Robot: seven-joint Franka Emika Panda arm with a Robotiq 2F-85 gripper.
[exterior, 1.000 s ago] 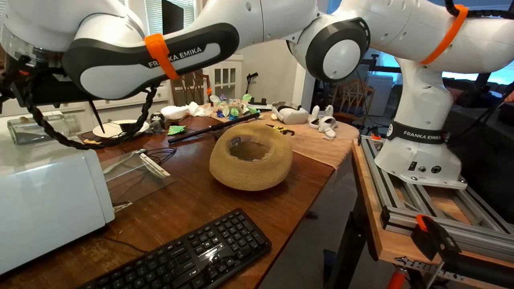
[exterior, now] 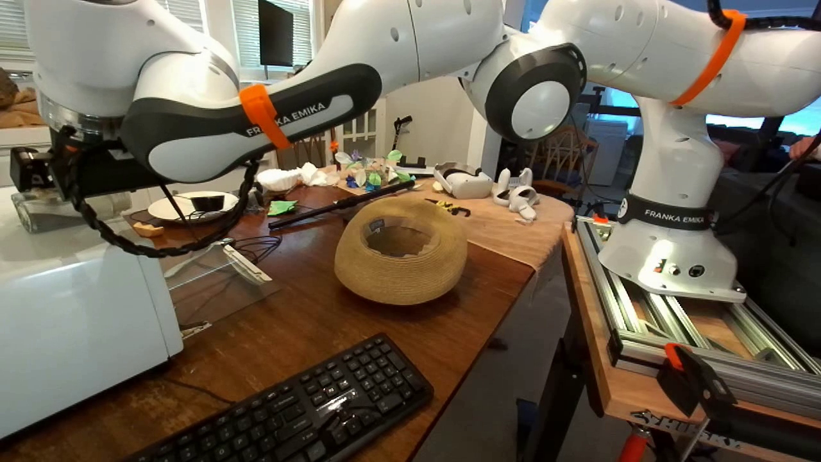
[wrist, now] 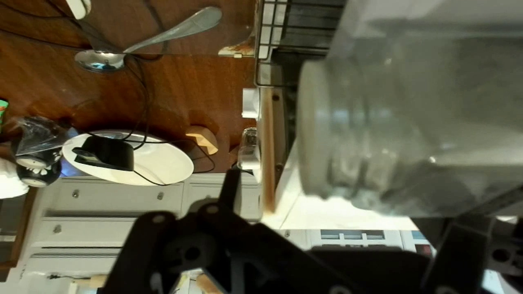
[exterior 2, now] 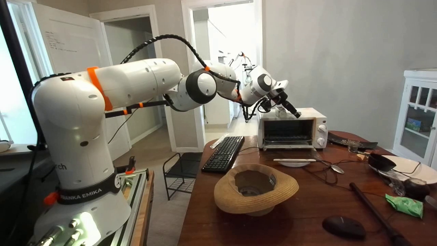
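A clear glass jar (exterior: 69, 209) lies on its side on top of the white toaster oven (exterior: 77, 308). Seen from the other side, the jar (exterior 2: 281, 112) is small and partly behind my gripper (exterior 2: 295, 114), which points down beside it above the oven. From the wrist, the jar (wrist: 412, 122) looms large, its rim facing left. My gripper is open, its dark fingers spread wide at the bottom of that view. Nothing appears gripped; whether a finger touches the glass I cannot tell.
A straw hat (exterior 2: 256, 192) rests brim up on the table, with a black keyboard (exterior: 308, 408) near the edge. The oven's glass door hangs open. A white plate (wrist: 164, 159) holding a black bowl, a spoon (wrist: 181, 29) and loose cables lie beyond.
The forearm and gripper have shifted downward in exterior view 1, and the gripper now sits closer above the jar there. The jar and tabletop objects look unmoved.
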